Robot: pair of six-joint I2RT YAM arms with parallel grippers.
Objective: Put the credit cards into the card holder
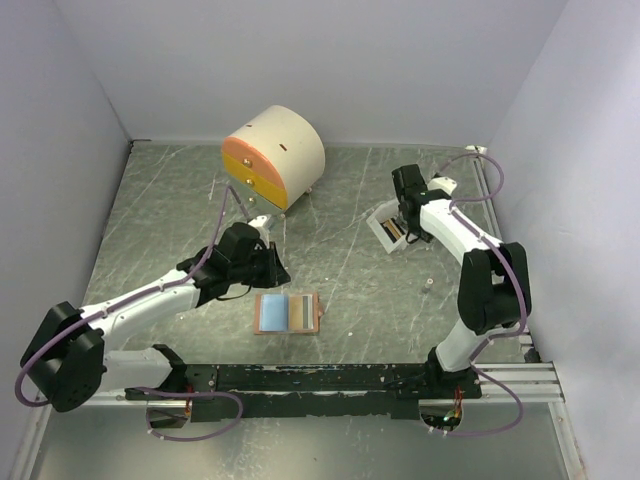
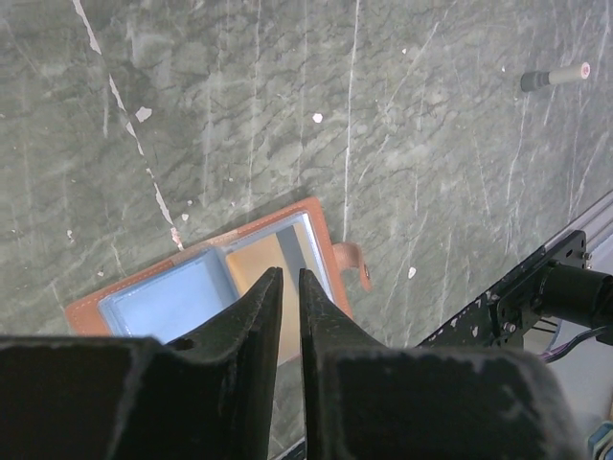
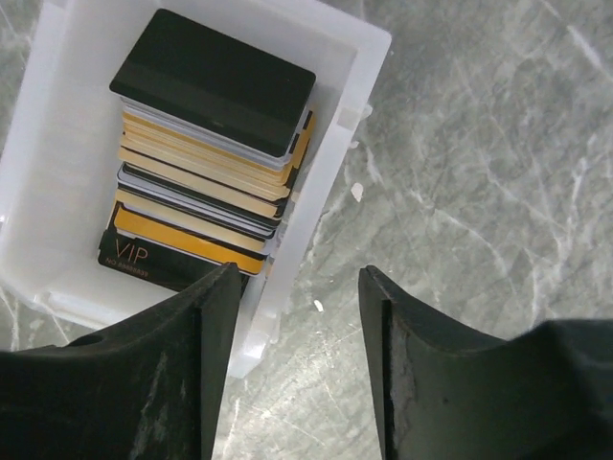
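A white plastic box (image 3: 306, 206) at the back right holds stacked cards, black (image 3: 215, 81), yellow and pale, one marked VIP (image 3: 144, 257). My right gripper is above the box's edge, part open, with no card visible between its fingers. The card holder (image 1: 286, 314) lies at the front centre, wooden-coloured, with a blue card (image 2: 163, 297) and beige and grey slots or cards. My left gripper hangs above it; its fingertips are close together, and whether it is shut is unclear.
A white drum-shaped cabinet (image 1: 285, 150) with orange and yellow front stands at the back centre. A small cylinder (image 2: 556, 77) stands right of the holder. The middle of the table is clear.
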